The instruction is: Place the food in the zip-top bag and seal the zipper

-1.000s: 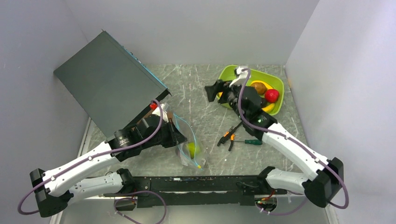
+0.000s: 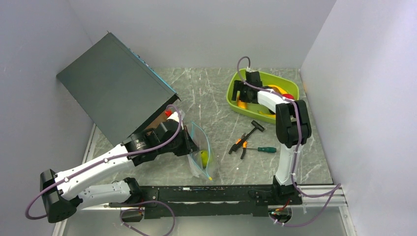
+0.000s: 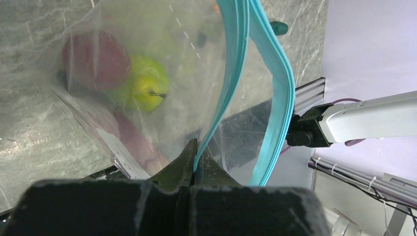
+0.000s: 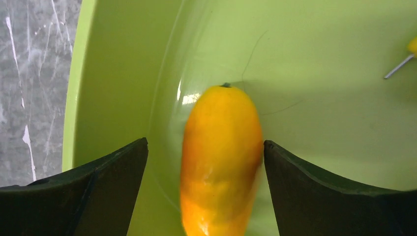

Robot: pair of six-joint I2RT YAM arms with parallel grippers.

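My left gripper is shut on the rim of the clear zip top bag (image 2: 193,164), close to its blue zipper (image 3: 285,98). The bag's mouth gapes open. Inside it lie a green-yellow fruit (image 3: 147,88) and a dark red fruit (image 3: 96,59), blurred by the plastic, with another reddish item below. Over at the green bin (image 2: 278,77), my right gripper is open, its fingers on either side of an orange mango-like fruit (image 4: 221,147). A gap shows on the fruit's left; the right fingertip is very near or touching it.
Other food in the bin, including a red fruit (image 2: 288,97) and a yellow banana (image 2: 278,89), is partly hidden by the right arm. Pliers (image 2: 239,144), a hammer (image 2: 256,126) and a screwdriver (image 2: 266,149) lie between bag and bin. A large grey box (image 2: 118,88) stands at left.
My right arm has swung over the bin and come down, its open fingers now around the orange fruit. The left gripper has shifted slightly right, the bag's rim moving with it.
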